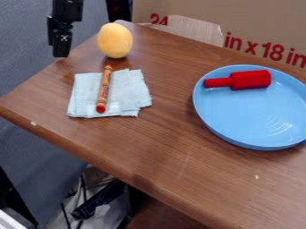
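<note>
The black gripper [60,46] hangs at the upper left, near the far left edge of the wooden table; whether its fingers are open or shut is unclear. To its right stands a yellow egg-shaped object [114,39]. An orange stick like a crayon [104,89] lies on a folded pale blue cloth [131,90] in front of the egg. A red roller-like object with a handle [248,80] lies on a blue plate [249,121] at the right.
The wooden table [167,161] has clear room in its middle and front. A cardboard box [239,22] stands along the back. Cables and dark items lie below the table at the lower left.
</note>
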